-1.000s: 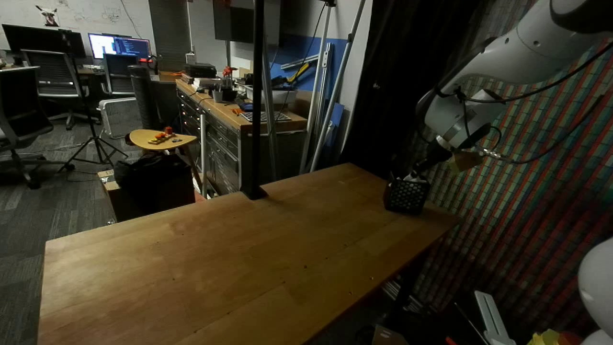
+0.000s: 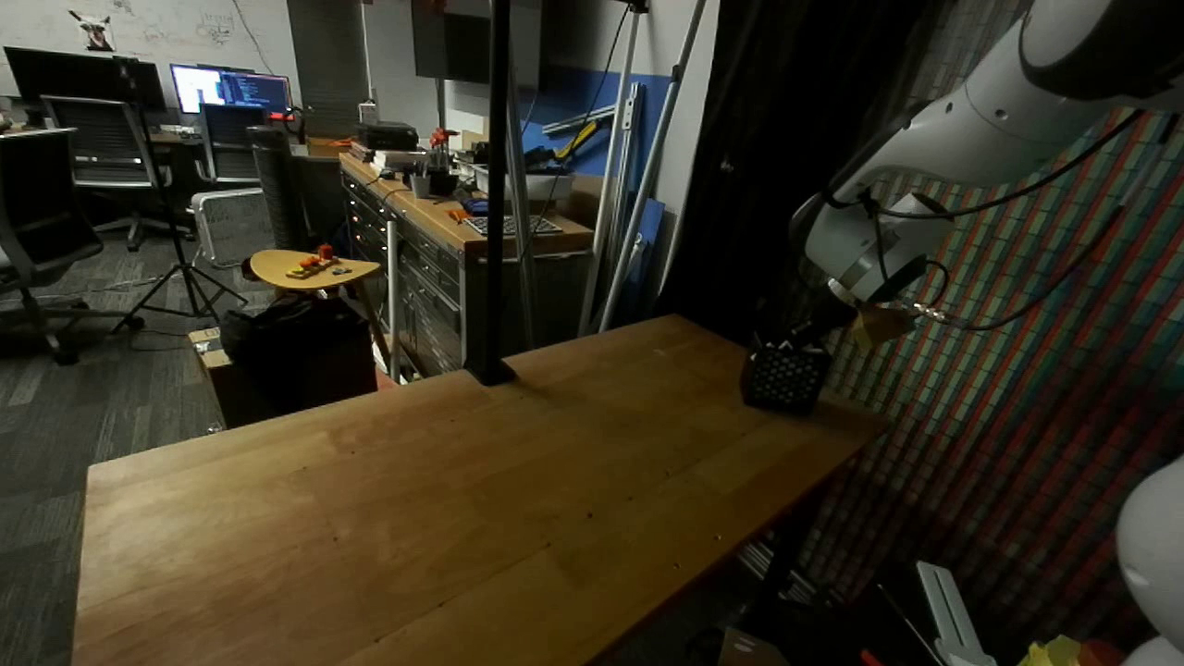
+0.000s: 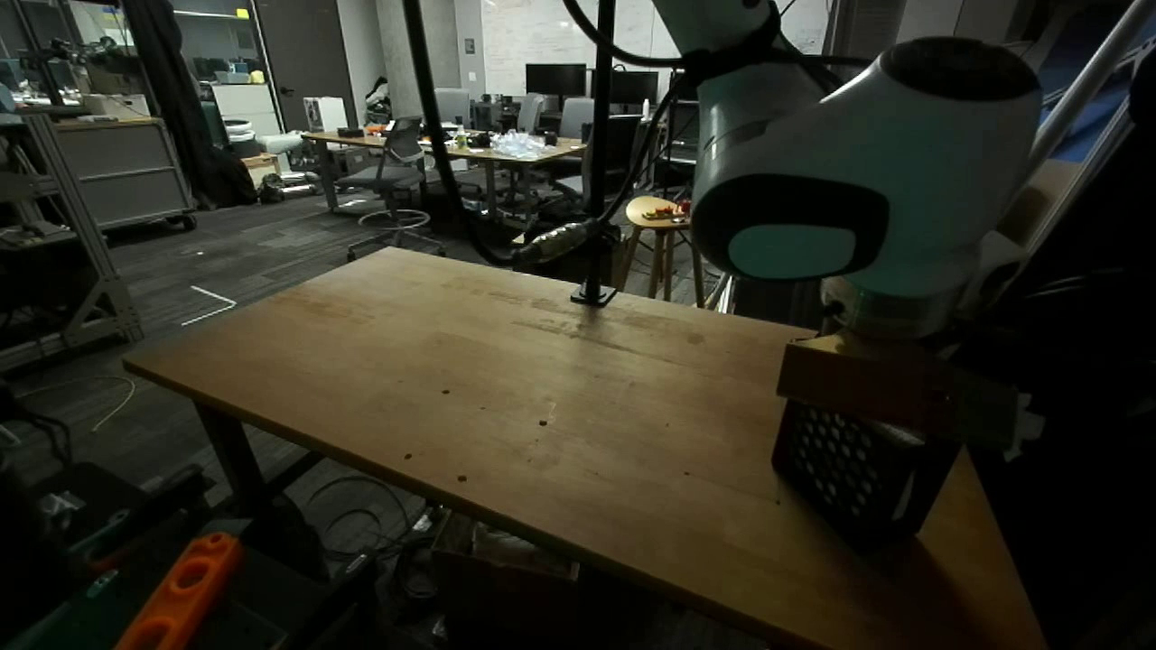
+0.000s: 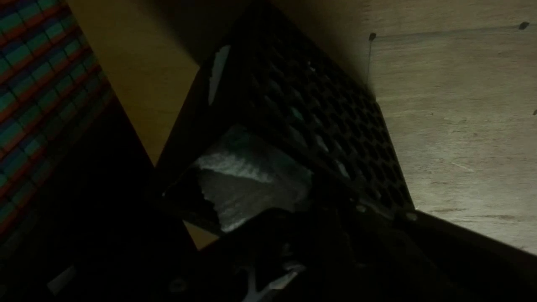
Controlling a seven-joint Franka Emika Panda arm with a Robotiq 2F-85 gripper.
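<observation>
A black basket with honeycomb holes (image 2: 784,377) stands at the table's far right end. White crumpled paper or cloth (image 4: 251,178) shows inside it in the wrist view. My gripper (image 2: 801,337) points down at the basket's open top, its fingertips at or just inside the rim. Dark fingers cover the lower part of the wrist view and overlap the white material's edge. They look shut; whether any of the material is pinched is too dark to tell. From the second exterior side, the arm's wrist hides the opening of the basket (image 3: 856,466).
The wooden table (image 2: 444,499) is otherwise bare. A black upright post (image 2: 491,277) rises at its back edge. Close beyond the basket are the table's end and a patterned curtain (image 2: 999,388). A cable hangs off the arm.
The arm has moved down a little, lowering its gripper into the basket's opening. Less of the white material shows above the rim. The basket has stayed in place.
</observation>
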